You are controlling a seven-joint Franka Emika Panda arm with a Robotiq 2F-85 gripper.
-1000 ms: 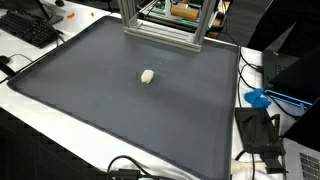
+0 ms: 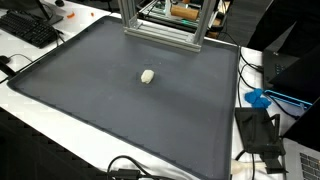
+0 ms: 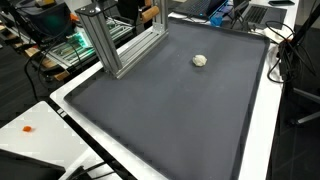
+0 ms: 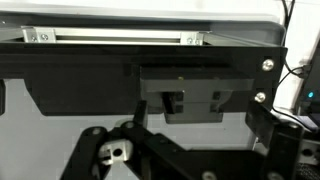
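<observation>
A small pale, cream-coloured object (image 2: 147, 76) lies on the dark grey mat (image 2: 100, 100), well away from the metal frame. In exterior view 2 the same pale object (image 3: 199, 60) shows towards the far side of the mat. My gripper is open in the wrist view, its dark fingers apart at either side. Between and beyond them is a black panel with a protruding dark block (image 4: 195, 79). Whether the fingers touch this block, I cannot tell. The gripper is not clearly visible in either exterior view.
A metal frame (image 2: 165, 38) stands at the mat's far edge, with an orange-brown block (image 2: 185, 12) in it. A keyboard (image 2: 32, 29) lies at the left. Black holder parts (image 2: 258, 131) and a blue item (image 2: 257, 98) are at the right. Most of the mat is clear.
</observation>
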